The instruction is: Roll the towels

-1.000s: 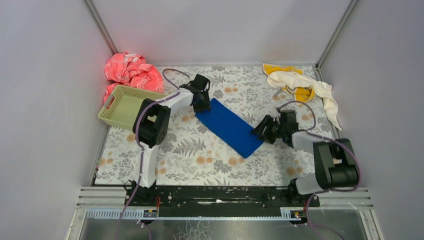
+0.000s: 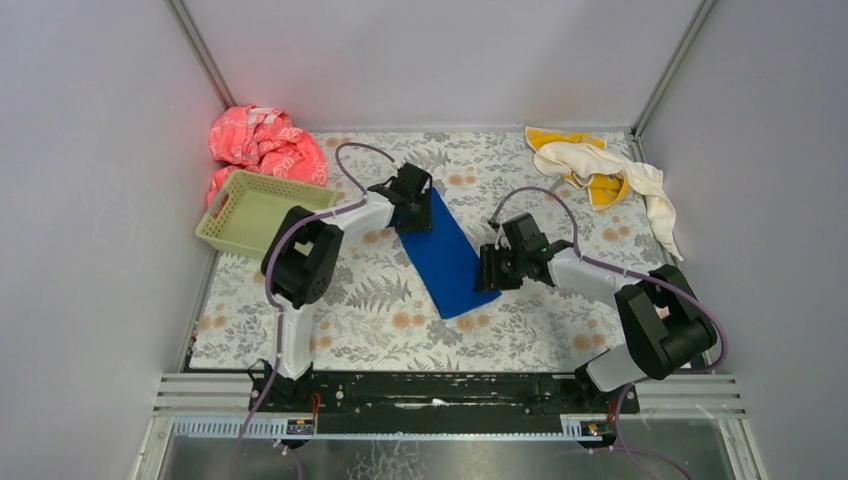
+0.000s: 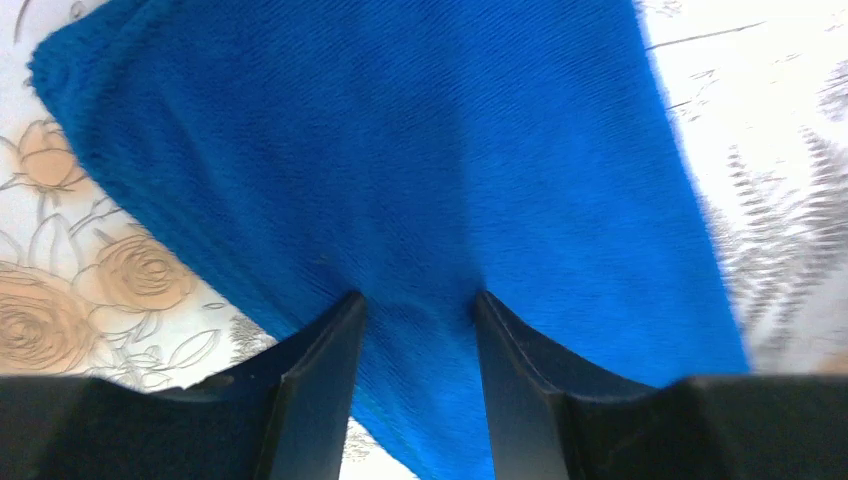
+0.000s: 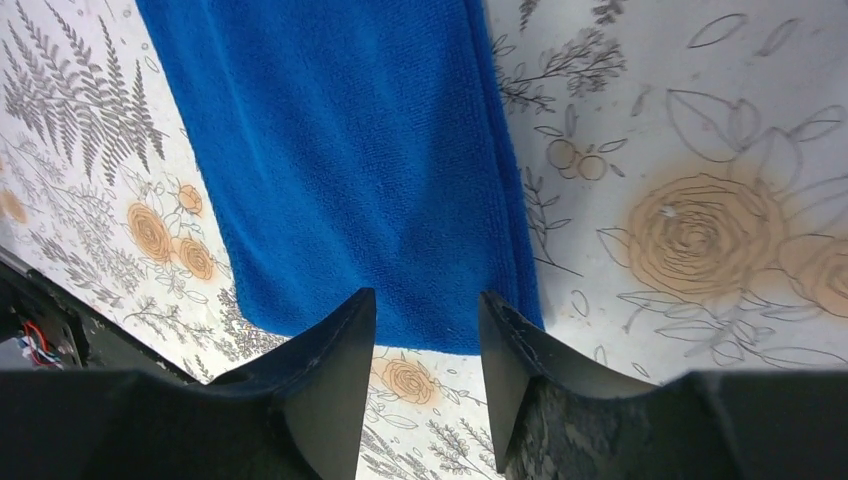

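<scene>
The blue towel (image 2: 442, 262) lies flat, folded into a long strip running from the upper left to the lower right at mid-table. Its doubled edge (image 4: 508, 225) shows in the right wrist view. My left gripper is over the towel's far end, fingertips down at the cloth. Its fingers (image 3: 330, 345) stand apart with blue cloth between or beneath them; whether they pinch it is not clear. At the near end, my right gripper is open over the towel's right corner, its fingers apart and no cloth visibly gripped.
At the left stands an empty green basket (image 2: 262, 190), a crumpled coral-pink towel (image 2: 265, 145) behind it. Yellow and cream towels (image 2: 600, 165) lie heaped at the back right. The table's front middle is clear.
The towel has turned to a steeper slant, its near end shifting left. My right gripper has moved left with it. My left gripper has come slightly forward over the cloth.
</scene>
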